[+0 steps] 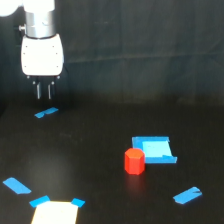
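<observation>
My gripper (pixel 45 92) hangs at the upper left, below a white arm. Its two thin dark fingers point down and stand apart, with nothing seen between them, above the dark table. Right of the middle sits a red block (pixel 135 161) with a many-sided outline. Just behind it lies a pale square (pixel 156 148) edged with blue tape, and the block overlaps its front left corner in this view. A cream-coloured square (pixel 55 213) is partly cut off by the bottom edge. The gripper is far from both squares and the block.
Strips of blue tape mark the table: one (pixel 17 186) at the left, another (pixel 187 195) at the lower right, and short pieces (pixel 46 112) below the gripper. A dark curtain (pixel 140 50) hangs behind. The middle of the table is clear.
</observation>
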